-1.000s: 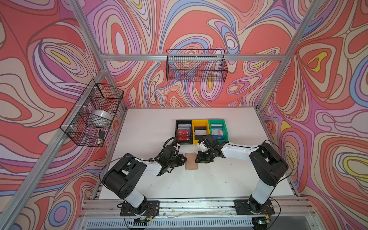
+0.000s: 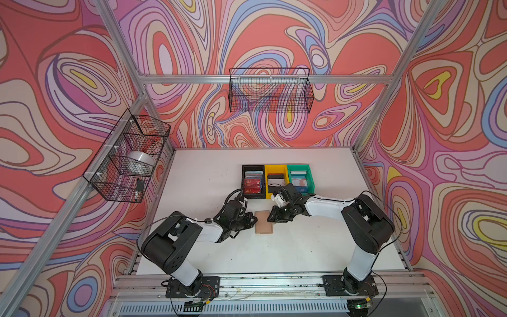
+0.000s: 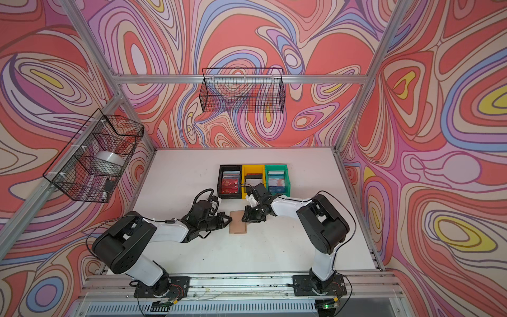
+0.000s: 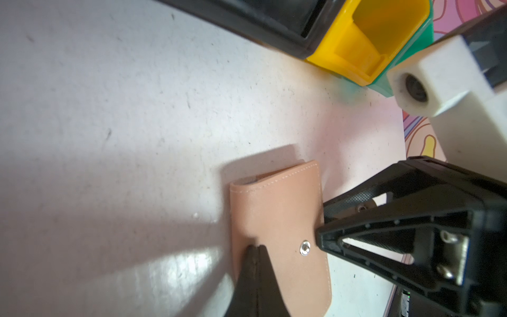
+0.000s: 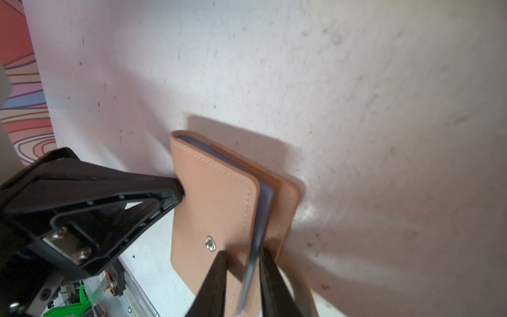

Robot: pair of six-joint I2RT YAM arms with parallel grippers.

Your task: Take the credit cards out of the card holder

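Note:
A tan leather card holder [image 2: 263,224] with a snap lies on the table between my grippers; in the right wrist view the holder [image 5: 211,200] shows a slim grey sleeve edge between its covers. My left gripper is shut against the holder's left side. My right gripper stands at the holder's open edge, fingers a little apart, the tips near the front cover and the sleeve; whether they pinch either is unclear.
Black [image 2: 253,195], yellow [image 2: 269,169] and green [image 2: 310,179] bins with cards and boxes sit behind the holder. The table [image 2: 200,174] is clear at both sides. Wire baskets hang on the frame.
My right gripper and arm have shifted slightly left and back, closer onto the holder. The left arm and the holder look unmoved.

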